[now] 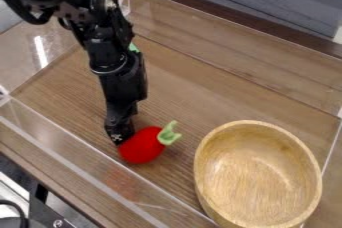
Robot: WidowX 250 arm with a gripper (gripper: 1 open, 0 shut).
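Observation:
A red toy vegetable with a green stem [140, 148] lies on the wooden table near its front. The black gripper [118, 132] hangs down to the table at the toy's upper left, its tip beside or touching the red body. Whether its fingers are open or shut is hard to make out. A small green object behind the arm is mostly hidden.
A tan bowl [257, 177] stands at the front right, close to the toy. The back and middle right of the table [241, 72] are clear. A transparent barrier runs along the left and front edges.

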